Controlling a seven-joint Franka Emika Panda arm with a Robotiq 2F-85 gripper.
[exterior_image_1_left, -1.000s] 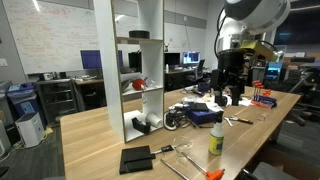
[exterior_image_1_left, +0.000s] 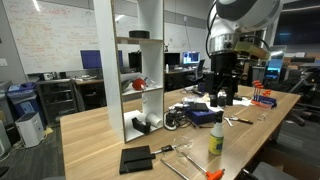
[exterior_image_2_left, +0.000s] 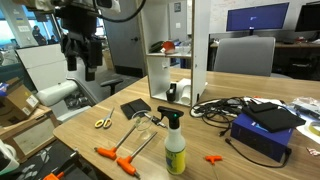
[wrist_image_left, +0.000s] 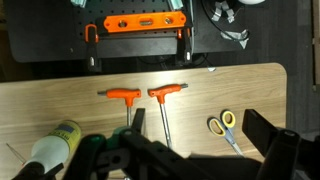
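My gripper stands open above the wooden table, its dark fingers far apart at the left and right of the wrist view and nothing between them. Below lie two hex keys with orange handles: one handle (wrist_image_left: 120, 94) is left of the other orange handle (wrist_image_left: 167, 90). Toward the left finger is a spray bottle (wrist_image_left: 55, 145), seen from above; it stands upright with a yellow-green label in exterior view 2 (exterior_image_2_left: 175, 150). Scissors (wrist_image_left: 225, 128) lie near the right finger. In exterior view 1 the gripper (exterior_image_1_left: 221, 98) hangs clear of the tabletop.
A white shelf unit (exterior_image_1_left: 118, 80) rises from the table. Cables (exterior_image_2_left: 215, 108), a blue box with a black device (exterior_image_2_left: 262, 130), a black pad (exterior_image_2_left: 135, 107) and a small orange piece (exterior_image_2_left: 213, 158) occupy the tabletop. Bare wood (exterior_image_1_left: 85, 140) shows beside the shelf.
The arm has shifted slightly left in exterior view 1. The bottle and the tools on the table have not moved.
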